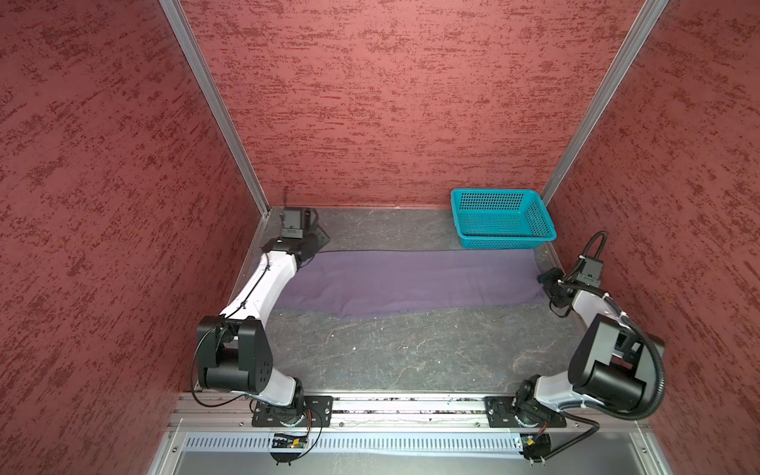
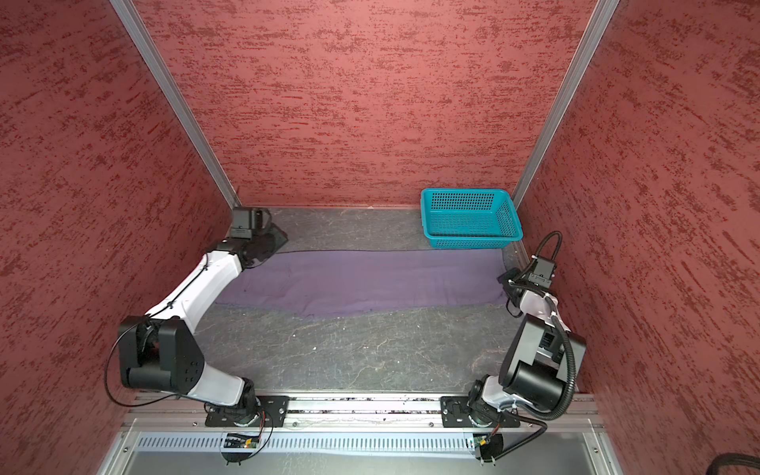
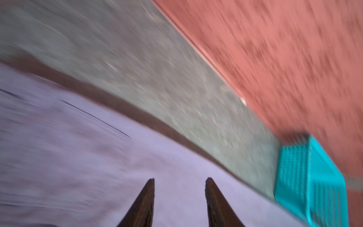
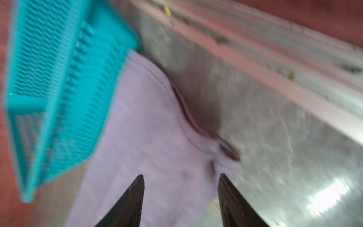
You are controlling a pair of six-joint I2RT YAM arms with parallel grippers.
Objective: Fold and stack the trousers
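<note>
Lilac trousers (image 1: 411, 277) lie in a long, fairly flat strip across the floor, seen in both top views. Pocket seams show on the left part in the left wrist view. My left gripper is raised over that left end, fingers apart and nothing between them. My right gripper is above the right end, where the hem is slightly turned up; it is open and empty. Both wrist views are blurred.
A teal plastic basket (image 1: 502, 237) stands at the back right, touching or very near the trousers' upper edge. Grey floor (image 1: 411, 348) is clear in front and at the back left. Red walls enclose the sides and back.
</note>
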